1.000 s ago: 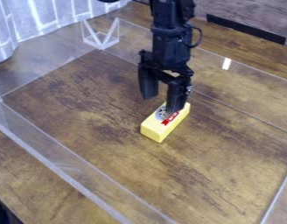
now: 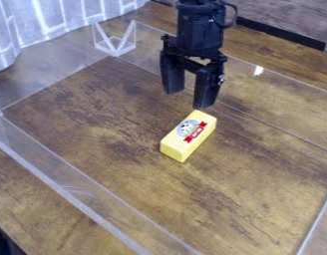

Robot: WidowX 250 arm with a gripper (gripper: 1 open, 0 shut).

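Note:
A yellow rectangular box (image 2: 182, 142) with a red and white printed label lies on the wooden floor, right of centre in the camera view. My black gripper (image 2: 190, 86) hangs just above and behind it, its two fingers spread open, clear of the box with nothing between them.
Clear plastic walls border the wooden area (image 2: 87, 149) on the left and right. A white bracket-like piece (image 2: 113, 45) stands at the back left, near a white curtain. The floor around the box is clear.
My gripper has moved up and back, away from the yellow box, uncovering more of its label. The box shows no visible movement.

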